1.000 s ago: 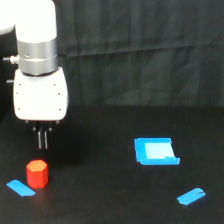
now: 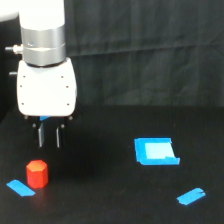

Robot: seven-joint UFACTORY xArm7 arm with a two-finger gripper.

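A red six-sided block (image 2: 37, 174) stands on the black table at the lower left. Above it and slightly to its right hangs my gripper (image 2: 49, 143), pointing down. Its two thin fingers are spread apart, and no object shows between them. The fingertips are clear of the block in this view. How far they are from it in depth is hard to judge.
Blue tape outlines a white square (image 2: 158, 151) right of centre. One blue tape strip (image 2: 20, 187) lies left of the block, another blue strip (image 2: 190, 197) at the lower right. The black table between them is bare.
The fingers have spread from close together to wide apart. The arm has shifted a little to the right. The red block has not moved.
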